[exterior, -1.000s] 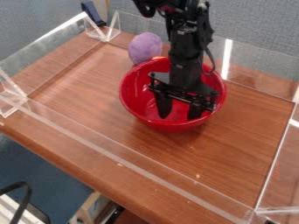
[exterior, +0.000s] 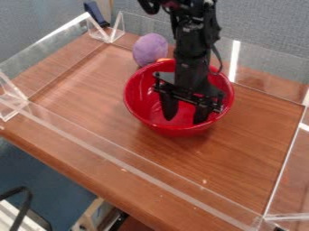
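My black gripper (exterior: 186, 96) reaches down from the top of the view into a red bowl (exterior: 143, 105), its fingers low inside the bowl. Whether the fingers are open or shut, or hold anything, is hard to tell. A purple round object (exterior: 150, 49) sits behind the bowl, to its upper left.
The wooden table (exterior: 101, 139) has clear low plastic walls along its edges. Free table room lies left of the bowl and in front of it. A grey wall stands at the back, and a dark blue floor shows at the lower left.
Since one second ago my gripper has shifted slightly and its fingers sit a little differently in the bowl. Little differs from a second ago.
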